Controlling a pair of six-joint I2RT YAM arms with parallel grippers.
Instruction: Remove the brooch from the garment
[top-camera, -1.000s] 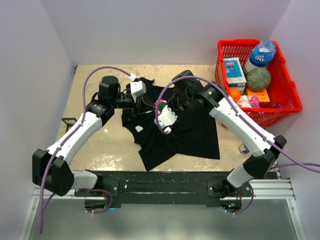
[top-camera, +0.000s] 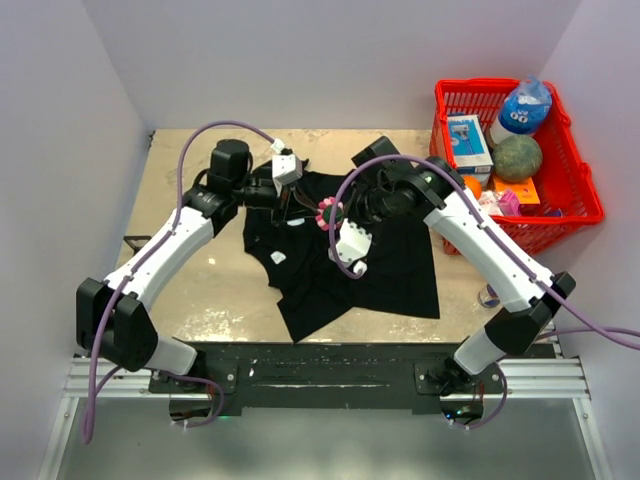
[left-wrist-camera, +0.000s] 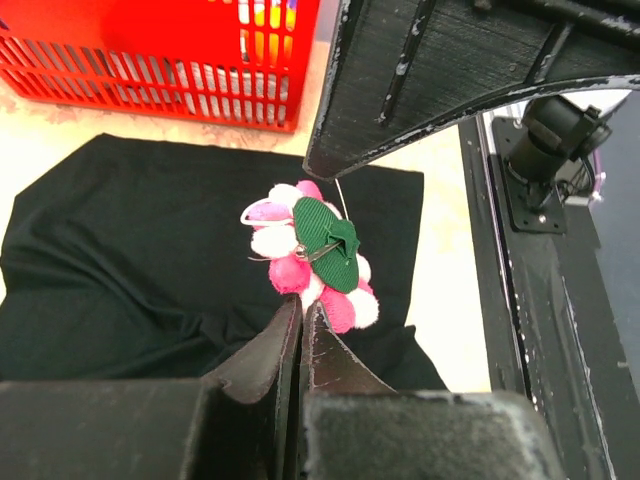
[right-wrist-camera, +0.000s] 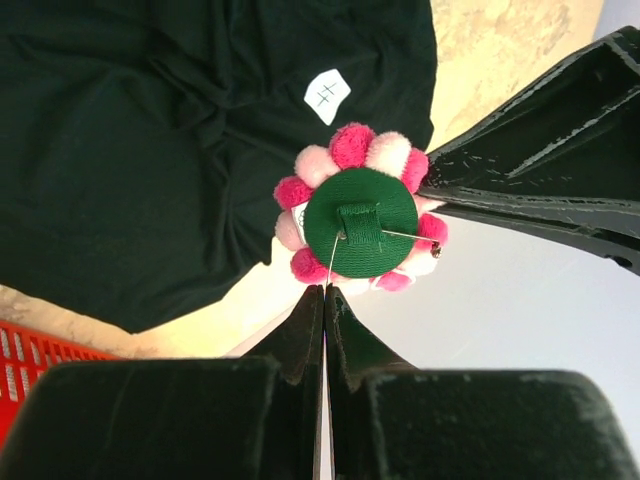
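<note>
The brooch, pink and white pompoms around a green felt back with its pin out, is held up between both grippers above the black garment. In the left wrist view my shut left gripper meets the brooch's lower pompoms; whether any is pinched is unclear. In the right wrist view my right gripper is shut at the lower end of the thin open pin, below the green back. The garment lies spread on the table beneath, apart from the brooch.
A red basket with a bottle, boxes and round fruit stands at the back right. A can sits at the right edge. Bare table shows at the left and front.
The left arm has shifted up and to the right. The right gripper has moved right since a second ago, and the brooch sits slightly further right.
</note>
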